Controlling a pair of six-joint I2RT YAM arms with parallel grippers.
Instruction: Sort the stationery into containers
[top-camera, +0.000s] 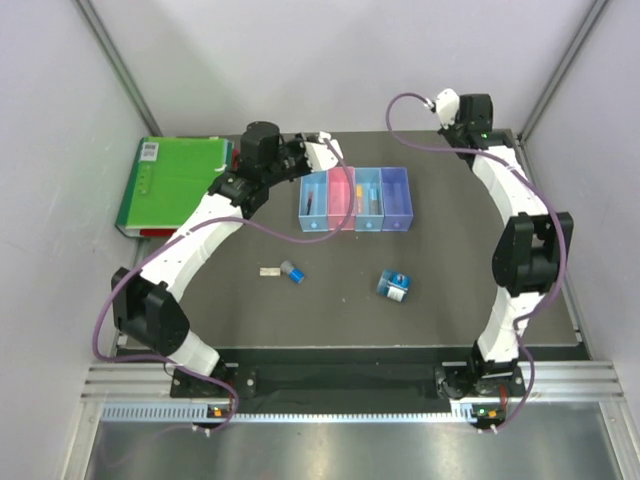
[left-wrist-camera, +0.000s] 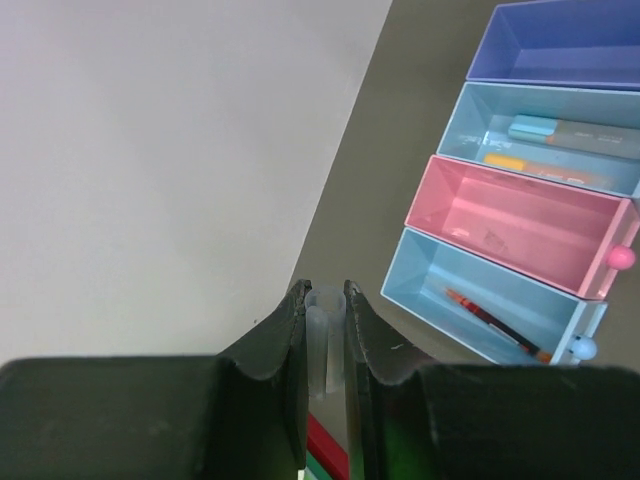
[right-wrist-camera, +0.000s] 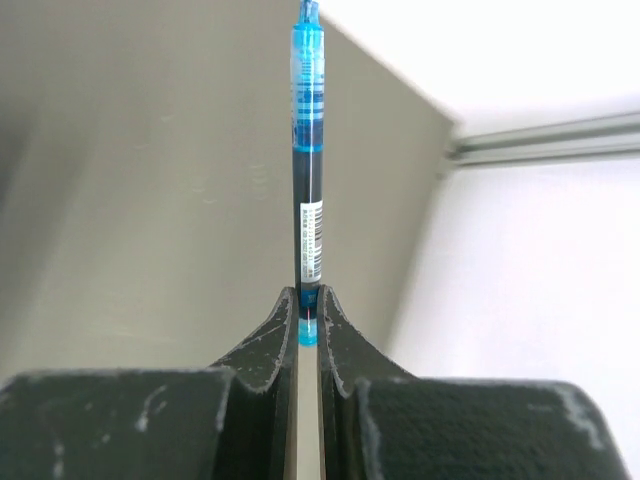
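Four bins stand side by side in the top view: a light blue bin (top-camera: 313, 224), a pink bin (top-camera: 341, 224), another light blue bin (top-camera: 369, 224) and an indigo bin (top-camera: 397, 223). A red-and-black pen (left-wrist-camera: 498, 325) lies in the outer light blue bin; a blue-capped marker (left-wrist-camera: 590, 138) and an orange-ended one (left-wrist-camera: 540, 169) lie in the other. Pink and indigo look empty. My left gripper is shut on a narrow, pale translucent object (left-wrist-camera: 318, 350), kind unclear. Away from the bins, my right gripper is shut on a blue pen (right-wrist-camera: 308, 180).
Green books (top-camera: 178, 182) are piled at the left. On the open table lie a small white block (top-camera: 270, 271), a blue-and-grey piece (top-camera: 292, 272) and a blue jar-like item (top-camera: 394, 285). The right side of the table is clear.
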